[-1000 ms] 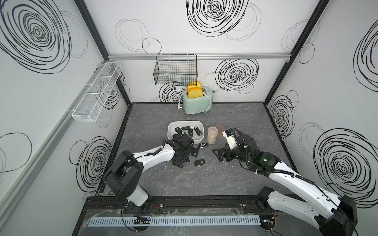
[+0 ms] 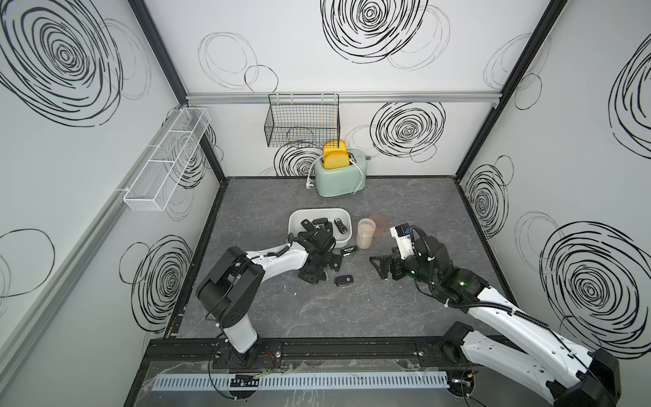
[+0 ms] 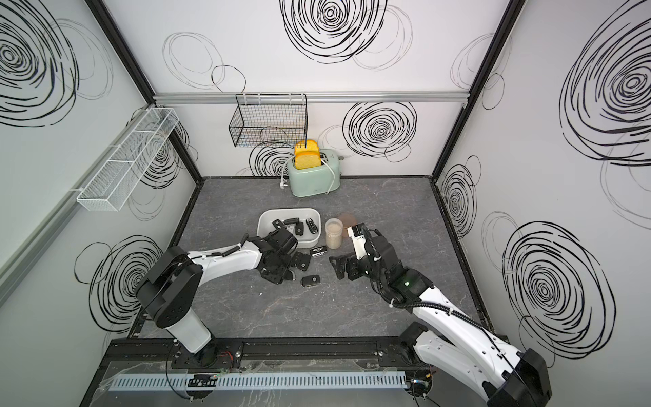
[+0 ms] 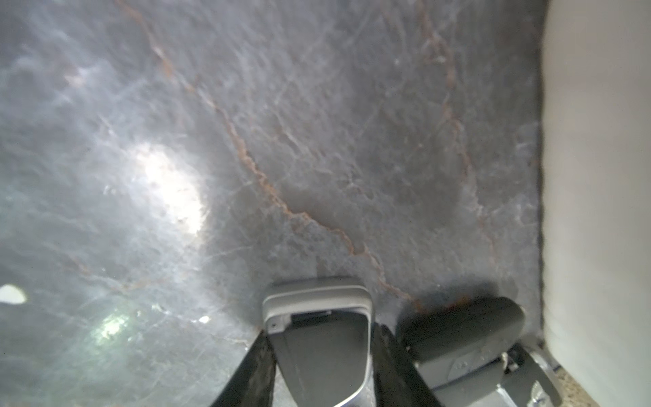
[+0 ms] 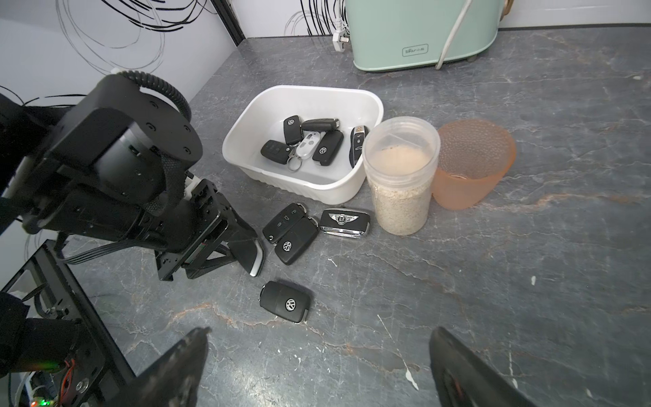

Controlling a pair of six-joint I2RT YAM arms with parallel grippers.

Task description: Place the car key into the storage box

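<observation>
A white storage box (image 5: pixel 305 183) holds several car keys. Outside it on the counter lie a VW key (image 5: pixel 284 302), a Bentley key (image 5: pixel 344 222) and two overlapping keys (image 5: pixel 295 240). In the left wrist view my left gripper is part open, its fingers at either side of a grey-rimmed black key (image 4: pixel 318 363), with two dark keys (image 4: pixel 461 332) close to its right. Whether the fingers grip it is unclear. My right gripper stands open above the counter, right of the keys.
A jar of grain (image 5: pixel 400 203) and a peach cup (image 5: pixel 474 169) stand beside the box. A mint toaster (image 2: pixel 339 181) is at the back, below a wire basket (image 2: pixel 301 118). Counter on the far right is clear.
My left arm has moved slightly forward and right, its gripper staying low by the keys. My right arm has shifted slightly to the right since one second ago.
</observation>
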